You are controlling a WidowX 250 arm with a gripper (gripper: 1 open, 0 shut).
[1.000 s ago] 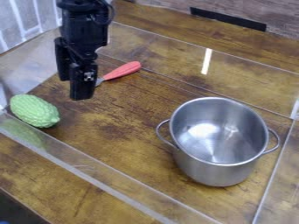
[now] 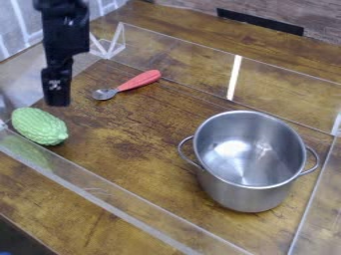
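Observation:
My black gripper [image 2: 58, 92] hangs at the upper left, open, above and a little behind a green bumpy vegetable [image 2: 39, 127], which lies on the wooden surface near the left clear wall. A spoon with a red handle [image 2: 139, 80] lies to the gripper's right, its metal head toward the left. A steel pot [image 2: 248, 182] with two side handles stands empty at the lower right.
Clear plastic walls border the wooden work surface [image 2: 140, 144] on several sides. A white strip [image 2: 234, 77] stands out at the back. The middle of the surface, between the vegetable and the pot, is free.
My gripper has moved left, away from over the spoon and toward the area above the green vegetable. The vegetable, spoon and pot have not moved.

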